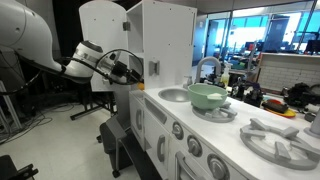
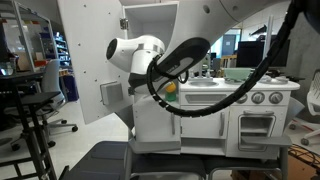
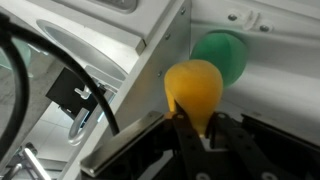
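An orange-yellow rounded object [image 3: 194, 86] fills the middle of the wrist view, with my gripper shut on it. Just beyond it, a green rounded object [image 3: 228, 52] lies against a white surface of the cabinet, partly covered by the orange one. Whether the two touch, I cannot tell. From exterior view 1, the gripper [image 1: 134, 79] is at the open white cabinet, and the orange object [image 1: 141, 86] shows only as a small patch by the cabinet's edge. Exterior view 2 shows the orange object [image 2: 171, 87] in front of the cabinet opening.
The open cabinet door [image 1: 98, 45] stands to the left of the arm. On the counter [image 1: 235, 125] are a sink [image 1: 175, 95], a green pot [image 1: 207, 96] and stove burners [image 1: 283, 143]. A faucet [image 1: 209, 64] rises behind the sink.
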